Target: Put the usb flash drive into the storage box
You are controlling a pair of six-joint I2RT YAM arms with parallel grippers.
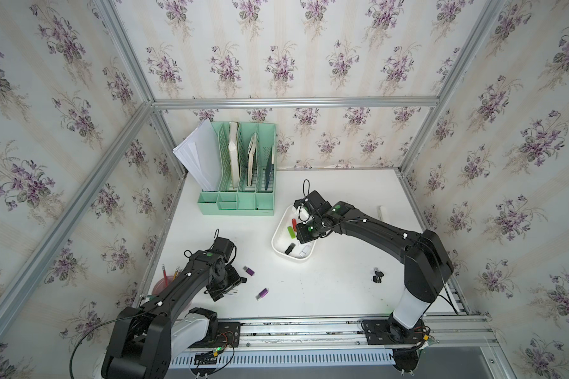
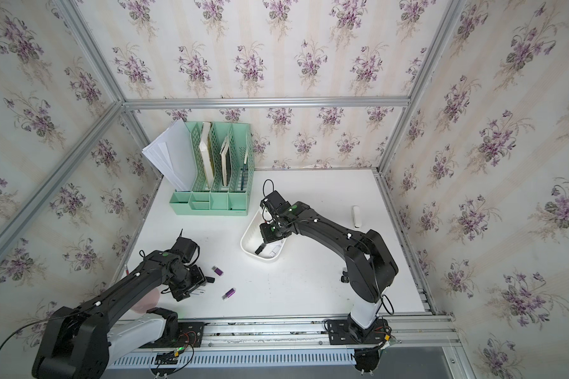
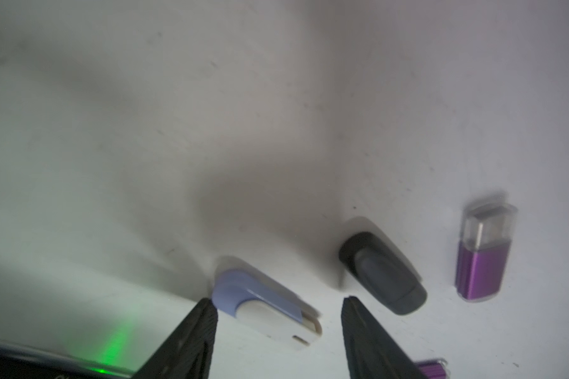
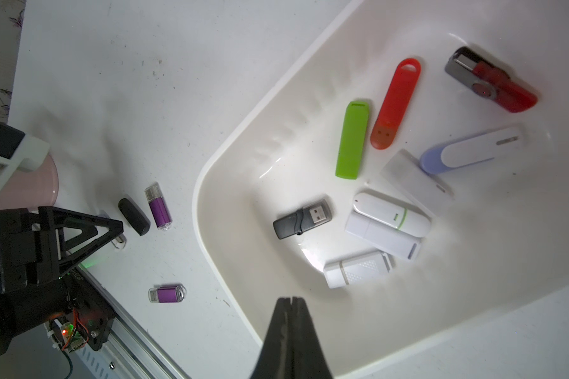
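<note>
Below my left gripper, which is open with nothing gripped, a blue-and-white flash drive [image 3: 265, 309] lies on the table, seen between the two fingers in the left wrist view. To its right are a black flash drive [image 3: 384, 273] and a purple flash drive [image 3: 485, 252] with a clear cap. A second purple flash drive [image 4: 167, 293] lies farther toward the front edge in the right wrist view. Over the white storage box [image 4: 234, 142] my right gripper is shut, nothing visible between its fingers. Several flash drives, among them a green one [image 4: 352, 139], lie inside the box.
A green desk organizer [image 1: 237, 202] with papers and books stands at the back left. Beside the left arm is a pink cup [image 4: 28, 183]. Small black items [image 1: 377, 276] lie at the right. Table space between the box and the front edge is clear.
</note>
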